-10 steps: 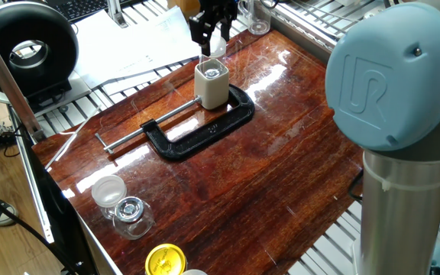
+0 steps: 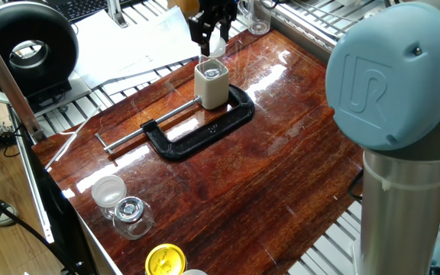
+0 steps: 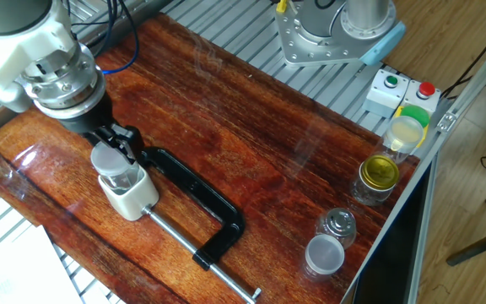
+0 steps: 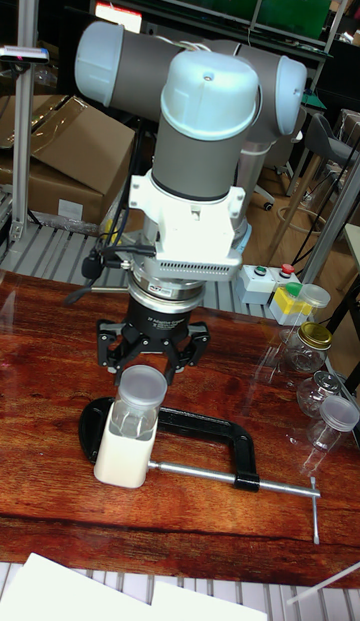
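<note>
A clear jar with a frosted white lid [image 4: 143, 384] stands upright in a cream square holder [image 4: 125, 460]. A black C-clamp [image 2: 199, 137] lies flat on the table, its screw reaching the holder's side. My gripper [image 4: 156, 367] points down close above the jar, its black fingers [image 4: 110, 344] spread wide. From exterior view 1, the fingertips show around the height of the white lid [image 2: 216, 47]. Whether they touch it I cannot tell. In exterior view 2 the gripper's dark fingers partly overlap the lid [image 3: 110, 158].
Along one table edge stand several jars, among them a frosted-lidded one [image 3: 324, 254], a silver-topped one [image 3: 340, 222] and a gold-lidded one [image 3: 380, 172]. Another glass jar [image 2: 259, 17] is at the far edge. Button boxes [image 3: 401, 95] sit off the table. The table's middle is taken up by the clamp.
</note>
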